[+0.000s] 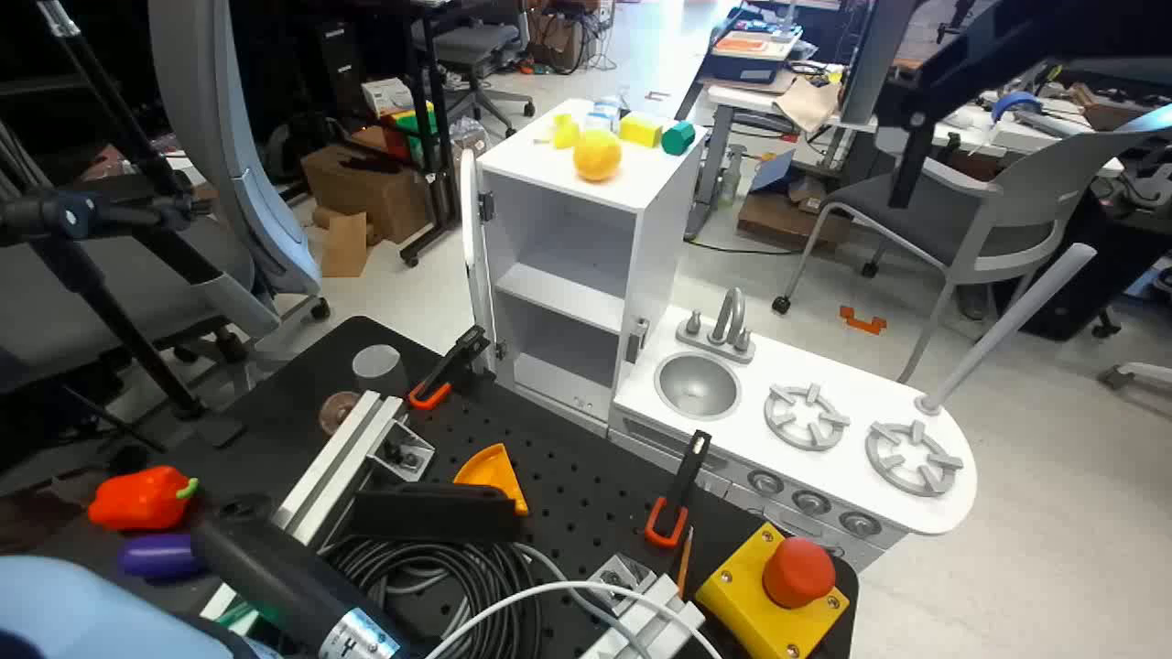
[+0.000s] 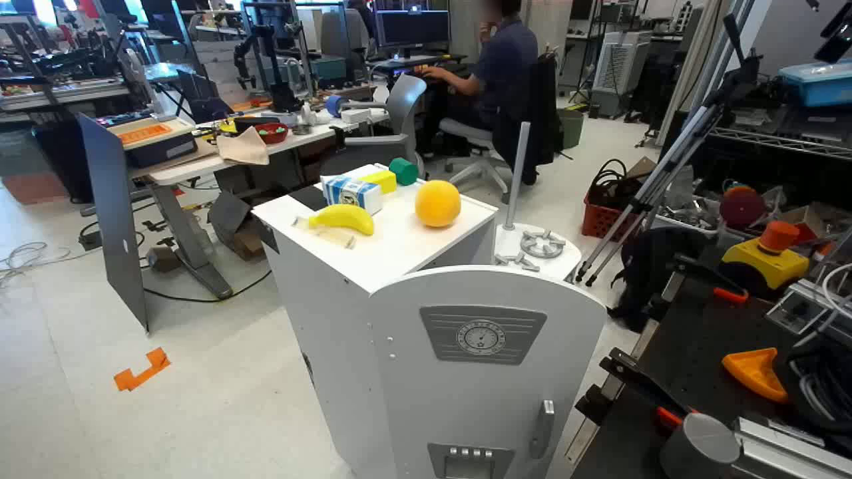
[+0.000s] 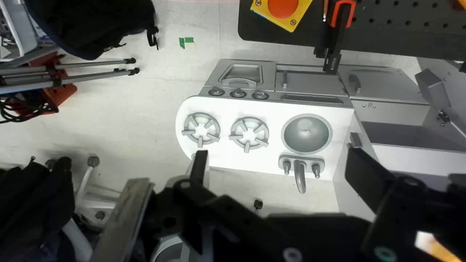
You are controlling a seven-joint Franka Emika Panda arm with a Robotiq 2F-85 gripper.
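Wide apart in the wrist view, the fingers of my open gripper have nothing between them. Below it lies the white toy kitchen counter (image 3: 227,161), with two burners and a grey sink (image 3: 306,133). Part of the dark gripper also enters exterior view 1 at the upper right, above the counter's level. On top of the white cabinet (image 2: 383,259) are an orange (image 2: 437,203), a yellow banana (image 2: 341,219), a blue-and-white carton (image 2: 351,193), a yellow block (image 2: 379,182) and a green block (image 2: 403,171).
The cabinet's door (image 2: 479,391) stands open, showing empty shelves (image 1: 560,295). A black pegboard table (image 1: 571,472) holds clamps, cables, an orange wedge (image 1: 494,474), a red pepper (image 1: 143,498) and a yellow box with a red button (image 1: 775,593). An upright grey post (image 1: 1005,329) rises beside the burners.
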